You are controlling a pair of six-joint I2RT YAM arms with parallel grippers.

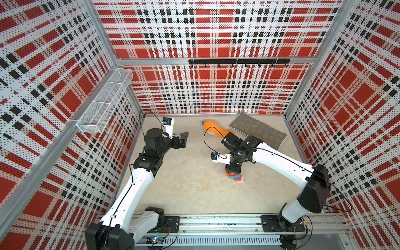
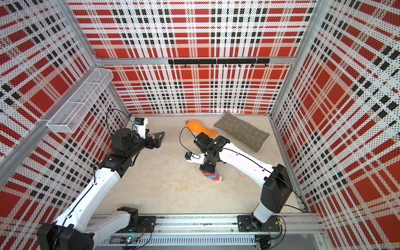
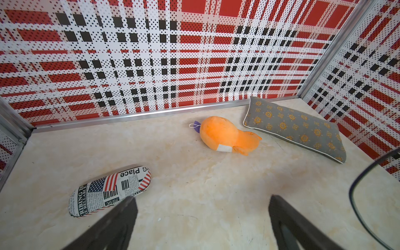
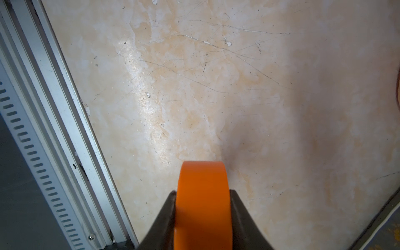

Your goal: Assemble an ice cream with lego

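A stack of lego pieces [image 1: 233, 175] in orange, blue, pink and white hangs from my right gripper [image 1: 233, 169], which is shut on its orange end. In the right wrist view only the orange piece [image 4: 203, 204] shows, pinched between the two fingers; the colours behind it are hidden. The stack points down and slightly right over the mid-front of the table. My left gripper is open with nothing between its fingers, well to the left of the stack and towards the back.
An orange plush toy [image 3: 220, 132] and a grey patterned cushion [image 3: 293, 127] lie at the back. A newsprint-patterned roll [image 3: 110, 190] rests near my left gripper. A wire basket [image 1: 107, 100] hangs on the left wall. The table's middle is bare.
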